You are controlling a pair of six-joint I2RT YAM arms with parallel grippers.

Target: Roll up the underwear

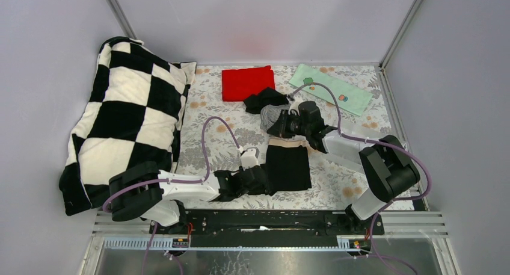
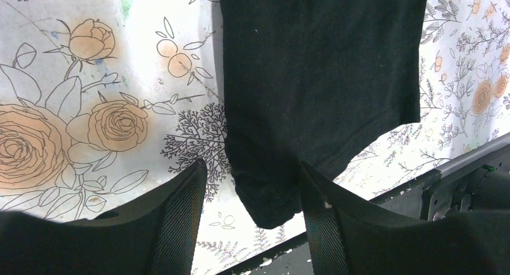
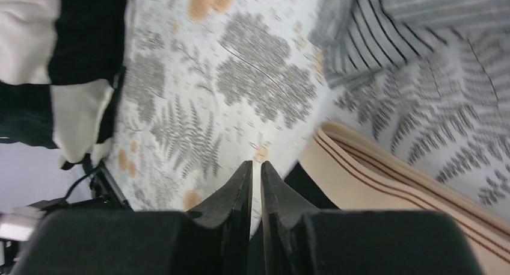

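Note:
Black underwear [image 1: 288, 169] lies spread flat on the patterned table, its beige waistband [image 1: 287, 144] toward the back. In the right wrist view the striped waistband [image 3: 385, 179] runs in two layers. My left gripper is open at the underwear's left front corner; the black cloth [image 2: 325, 64] passes below and between its parted fingers, not gripped. Above the waistband's left end hangs my right gripper, its fingers shut to a narrow slit. Nothing shows between them, and the waistband appears free of them.
A grey striped cloth [image 1: 272, 114] and a black cloth [image 1: 265, 98] lie just behind the waistband. Farther back are a folded red cloth [image 1: 247, 83] and a green cloth [image 1: 331, 89]. A checkered blanket [image 1: 129, 124] fills the left side.

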